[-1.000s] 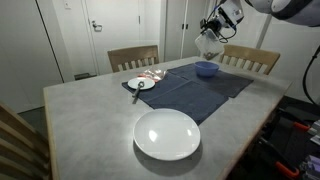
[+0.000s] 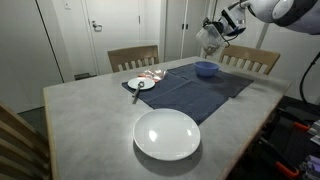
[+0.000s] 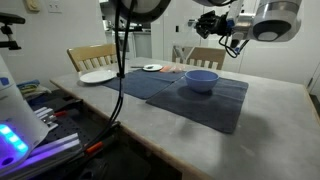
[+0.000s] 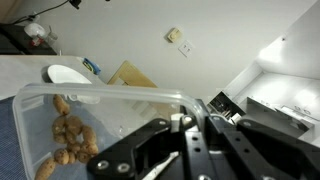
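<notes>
A clear plastic container [image 4: 120,112] with brown nuts [image 4: 70,138] inside hangs in the air, my gripper shut on its rim. Tilted in the wrist view, it has the nuts gathered toward the left. From exterior view 1, the container [image 2: 211,40] is above the blue bowl [image 2: 206,69], and the gripper [image 2: 223,27] is at its upper right side. The bowl [image 3: 201,80] stands upright on a dark mat in exterior view 2, below the gripper [image 3: 216,24]; the bowl's inside is mostly hidden.
Dark mats [image 2: 185,92] cover part of the table. A large white plate [image 2: 167,134] lies near the front, and a smaller white plate [image 2: 142,82] with a utensil farther back. Chairs [image 2: 134,57] stand along the far side.
The container has shifted and tilted slightly above the blue bowl, still held by my gripper. Bowl, plates and mats stay where they were.
</notes>
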